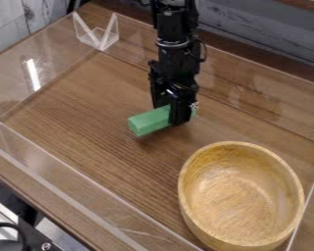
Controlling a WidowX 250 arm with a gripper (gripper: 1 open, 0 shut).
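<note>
The black robot arm (175,44) comes down from the top centre to a black gripper (172,108) over the wooden table. A green block (150,122) lies at the gripper, slanting down to the left from it. The fingers partly hide the block's right end, and whether they grip it is not clear.
A large tan oval bowl (241,196) stands at the lower right. A clear plastic piece (97,31) sits at the upper left. The wooden table (68,127) is bare to the left of the block. A raised edge runs along the back.
</note>
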